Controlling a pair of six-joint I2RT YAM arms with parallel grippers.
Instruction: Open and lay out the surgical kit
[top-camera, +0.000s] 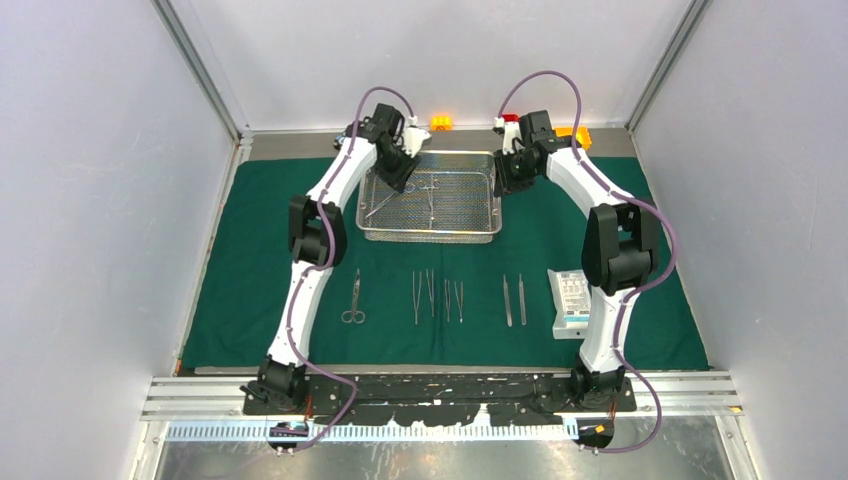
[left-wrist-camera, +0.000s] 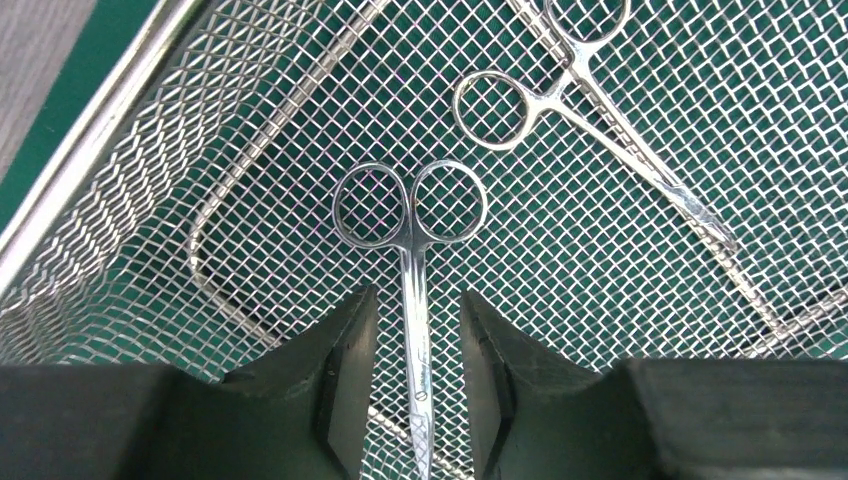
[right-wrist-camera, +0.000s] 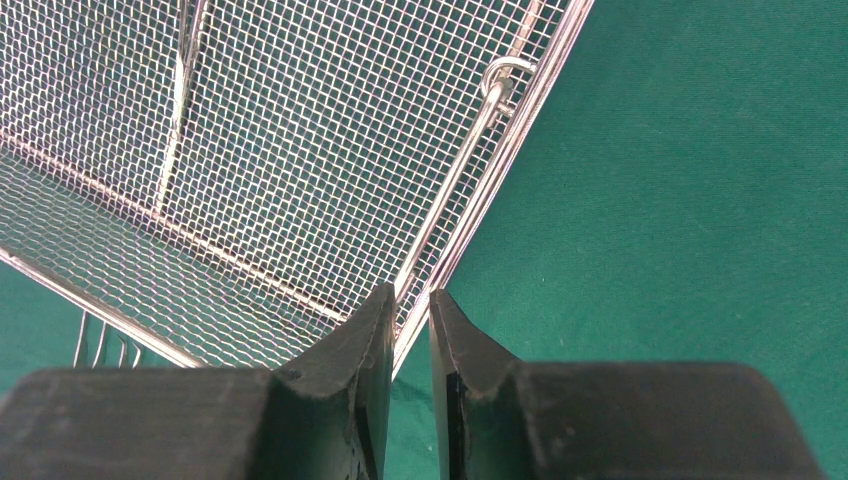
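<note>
The wire-mesh tray (top-camera: 465, 205) stands at the back middle of the green cloth. My left gripper is over its left part, fingers part open. Below its fingers, a ring-handled instrument (left-wrist-camera: 415, 270) lies on the mesh, its shaft running through the gap; nothing is held. A second ring-handled instrument (left-wrist-camera: 610, 140) lies to its right in the left wrist view. At the tray's right side, my right gripper stands with a narrow gap, and the tray's rim (right-wrist-camera: 480, 200) passes at its fingertips. Whether it touches the rim does not show.
Scissors (top-camera: 354, 300), several tweezers (top-camera: 432, 295) and two slim instruments (top-camera: 514, 300) lie along the front of the cloth. A white package (top-camera: 571, 303) lies beside the right arm. Cloth right of the tray is bare.
</note>
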